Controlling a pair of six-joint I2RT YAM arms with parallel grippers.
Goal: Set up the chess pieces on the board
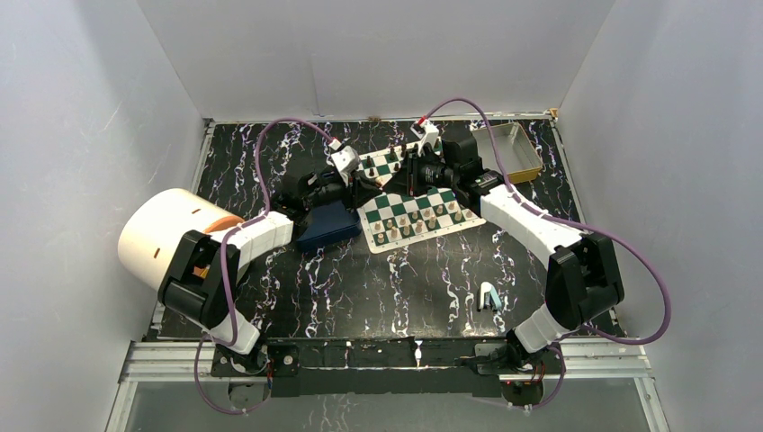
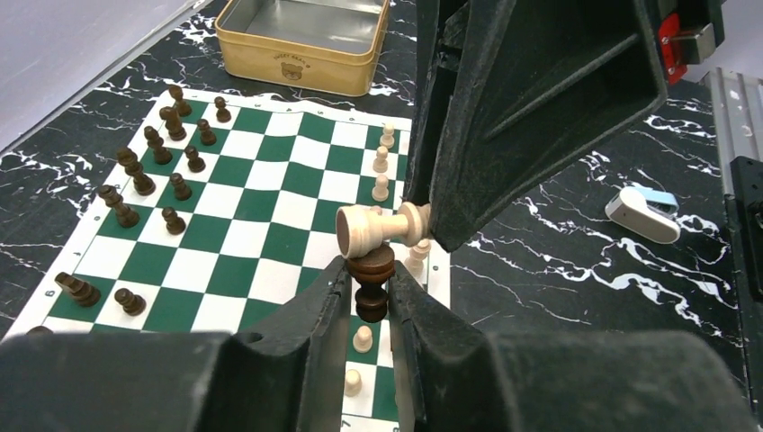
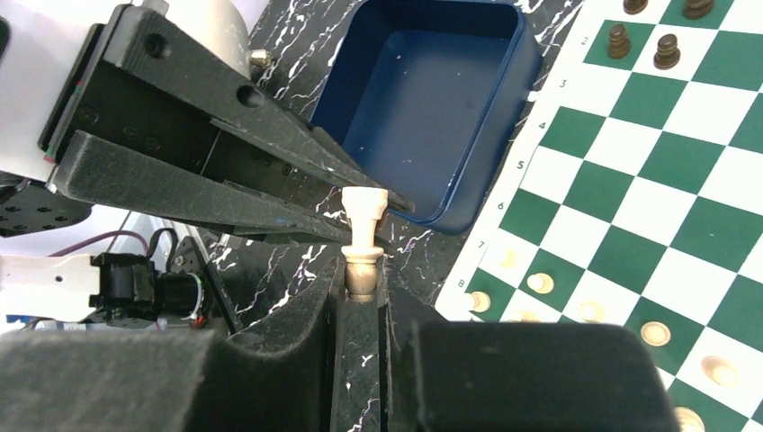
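In the left wrist view, a dark brown chess piece [image 2: 371, 301] stands between the fingertips of my left gripper, which is shut on it. Just above it a light wooden piece [image 2: 360, 232] lies sideways, its wide end over the dark piece; whether they touch I cannot tell. My right gripper is shut on that light piece [image 3: 363, 229], whose wide end points away from the fingers. Both grippers [image 1: 376, 186] [image 1: 389, 186] meet above the left part of the chessboard [image 1: 418, 203]. The dark piece does not show in the right wrist view.
Dark pieces [image 2: 126, 216] stand along the board's far side, and light pieces [image 2: 381, 160] along the near side. The middle squares are mostly bare. A blue tray [image 3: 423, 99] sits left of the board, a gold-sided tin [image 1: 533, 171] behind right. A small white-and-blue object [image 1: 489, 295] lies in front.
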